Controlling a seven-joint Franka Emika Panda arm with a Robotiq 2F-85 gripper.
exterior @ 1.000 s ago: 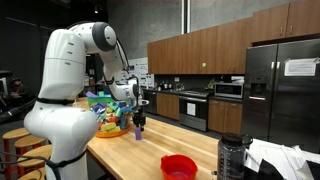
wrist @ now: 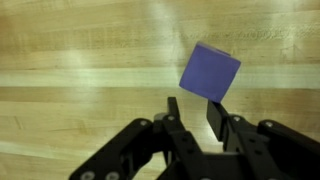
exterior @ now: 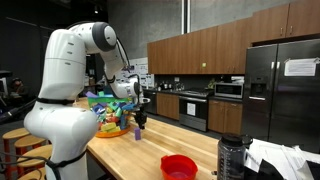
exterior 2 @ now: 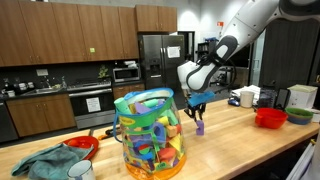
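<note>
A purple block (wrist: 210, 72) lies on the wooden table, turned at an angle, just beyond the fingertips in the wrist view. My gripper has a visible gap between its two fingers and holds nothing. The right fingertip appears close to the block's lower corner; whether they touch I cannot tell. From outside, the same purple block (exterior: 138, 135) shows small below the gripper (exterior: 141, 120). The other exterior view has the block (exterior 2: 200, 128) on bare table near the gripper (exterior 2: 194, 109).
A red bowl (exterior: 179, 168) and a black canister (exterior: 231, 156) stand farther along the table. A clear bin of colourful toys (exterior 2: 150, 128) is on the other side, with a red plate (exterior 2: 82, 143) and teal cloth (exterior 2: 50, 158) past it. Bare table surrounds the block.
</note>
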